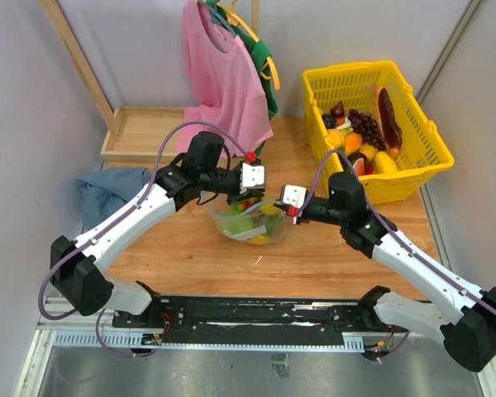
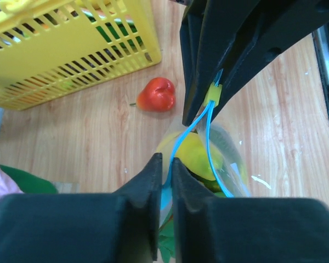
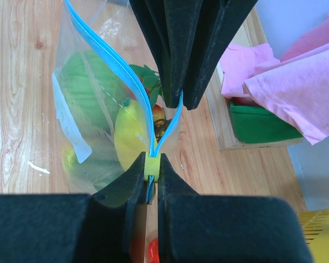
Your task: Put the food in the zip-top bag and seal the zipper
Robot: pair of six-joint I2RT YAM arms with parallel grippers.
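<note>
A clear zip-top bag (image 1: 246, 229) stands on the table with green and yellow food inside; its blue zipper edges (image 3: 111, 59) run up to a yellow slider (image 3: 152, 167). My right gripper (image 1: 282, 205) is shut on that slider at one end of the zipper, as the left wrist view also shows. Over the bag's mouth, my left gripper has its fingers parted by a narrow gap, with a blue zipper edge running between them. In the right wrist view, the two zipper edges are apart beyond the slider. The yellow food (image 2: 193, 156) sits low in the bag.
A red pepper (image 2: 157, 94) lies on the table outside the bag, near the yellow basket (image 1: 430, 153) of food. Pink and green clothes (image 1: 223, 74) hang behind by a wooden tray (image 1: 145, 149). Blue cloth (image 1: 109, 194) lies left. Table in front is clear.
</note>
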